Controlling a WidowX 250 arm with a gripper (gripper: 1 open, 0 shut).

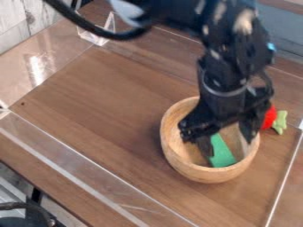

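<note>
A wooden bowl (pixel 196 167) sits on the right half of the table, holding a green block (pixel 221 152). My gripper (pixel 219 124) is lowered over and into the bowl, open, with its fingers around the upper part of the green block; the motion blur hides exact contact. A red vegetable with green leaves (pixel 271 118) lies right of the bowl, partly hidden behind the gripper.
The wooden table (pixel 95 106) is clear left of the bowl. A clear plastic bracket (pixel 95 31) stands at the back left. Clear strips run along the front and right edges.
</note>
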